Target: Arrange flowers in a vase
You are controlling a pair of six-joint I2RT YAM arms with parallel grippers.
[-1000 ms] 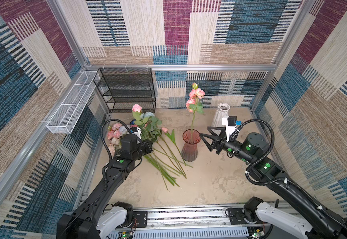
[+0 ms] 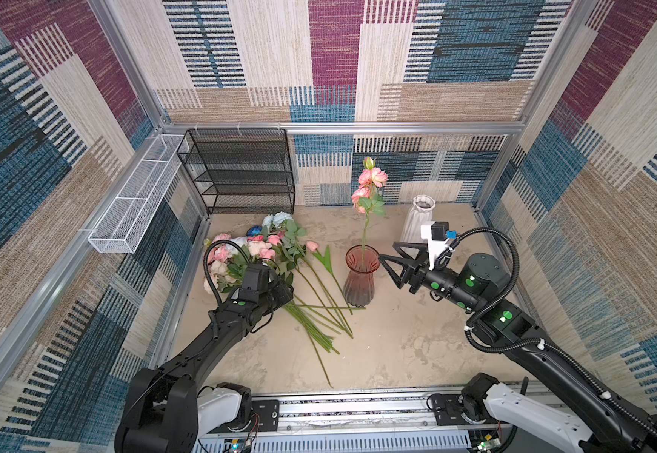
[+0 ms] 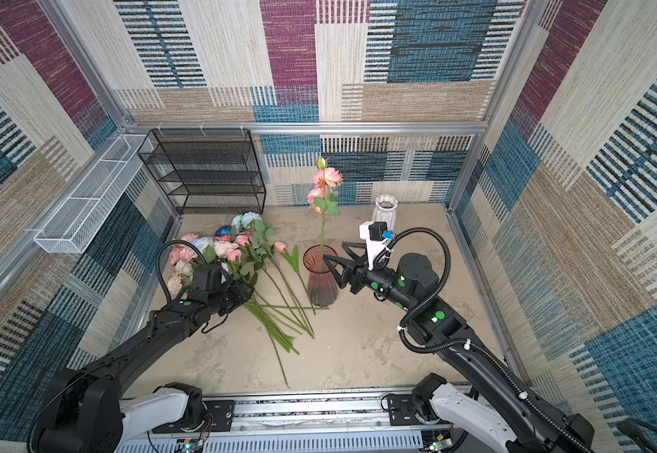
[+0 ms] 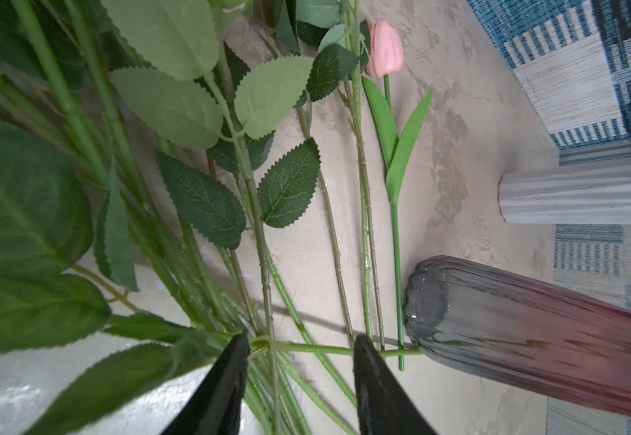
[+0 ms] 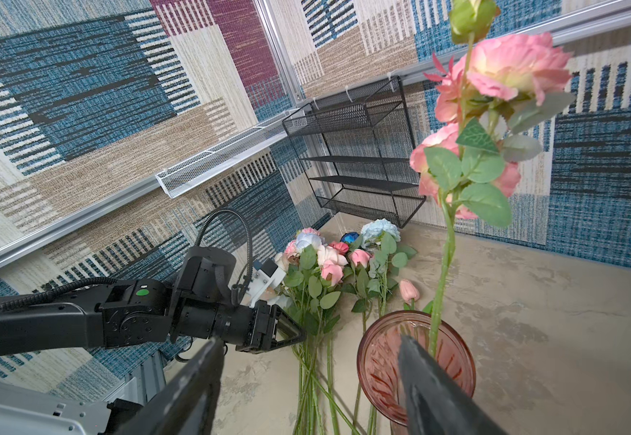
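A pink-red glass vase (image 2: 359,285) stands mid-table holding one tall pink rose stem (image 2: 369,180). Loose flowers (image 3: 234,253) lie in a pile to its left: roses, blue blooms and a pink tulip (image 4: 384,48). My left gripper is open low over the stems, its fingers apart around the crossing stems without closing on them. My right gripper is open just right of the vase, near its rim, with nothing held between its fingers.
A white vase (image 2: 419,215) stands behind my right gripper. A black wire shelf (image 2: 237,170) is at the back left; a white wire basket (image 2: 132,200) hangs on the left wall. The front right table is bare.
My left arm has moved down and toward the front over the flowers; a pink rose that stood raised now lies in the pile. The right arm is nearly still.
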